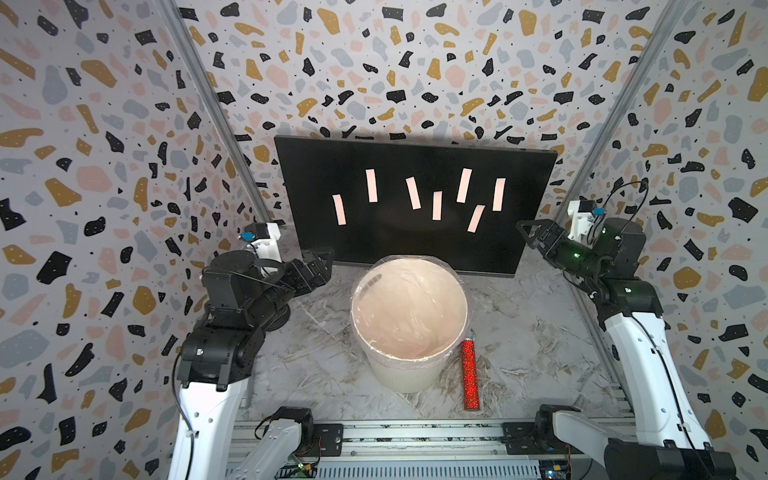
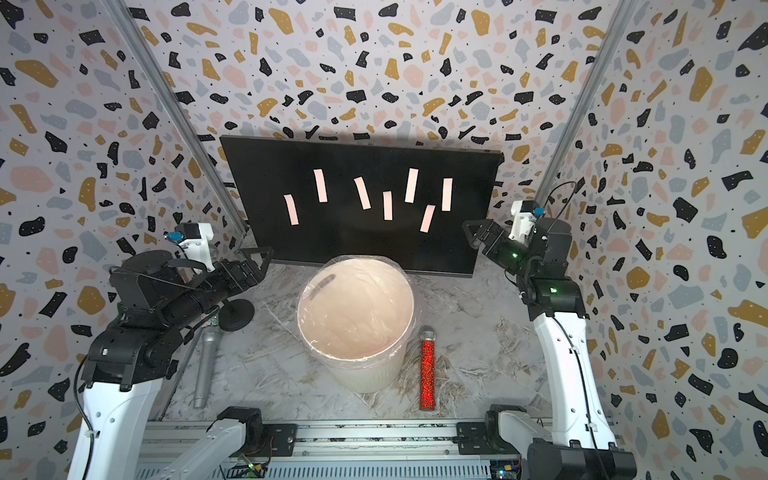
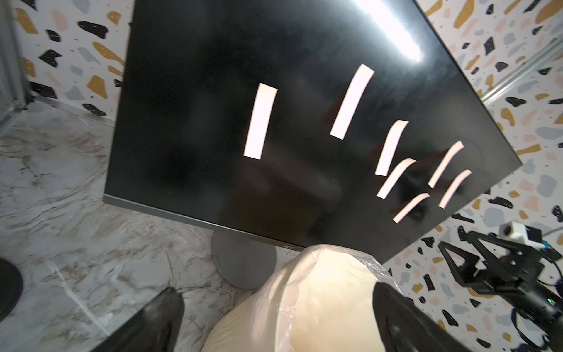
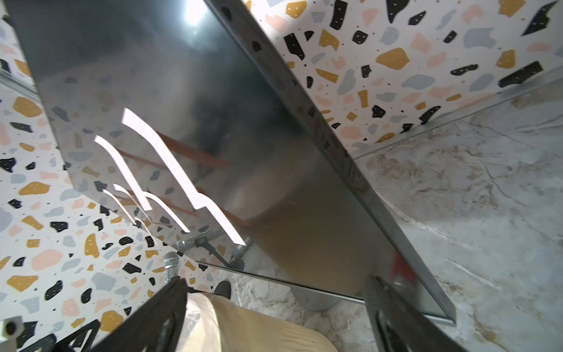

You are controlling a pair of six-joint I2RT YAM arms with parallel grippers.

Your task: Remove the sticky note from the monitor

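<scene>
Several narrow pale pink sticky notes (image 1: pixel 372 185) cling to the black screen of the monitor (image 1: pixel 384 238) at the back. In the left wrist view the nearest note (image 3: pixel 260 121) hangs on the screen well above the fingers, the free ends curling slightly outward on others. My left gripper (image 1: pixel 318 267) stands open in front of the monitor's lower left corner, its fingers empty. Opposite it, by the lower right edge, my right gripper (image 1: pixel 534 233) is open too, holding nothing. In the right wrist view some notes (image 4: pixel 161 149) overlap in line of sight.
A large bin (image 2: pixel 357 308) with a clear liner stands mid-table before the monitor, appearing empty. To its right lies a red-filled tube (image 1: pixel 469 374). A grey microphone-like object (image 2: pixel 208 364) and round black base (image 2: pixel 236 314) sit at left. The right tabletop is otherwise clear.
</scene>
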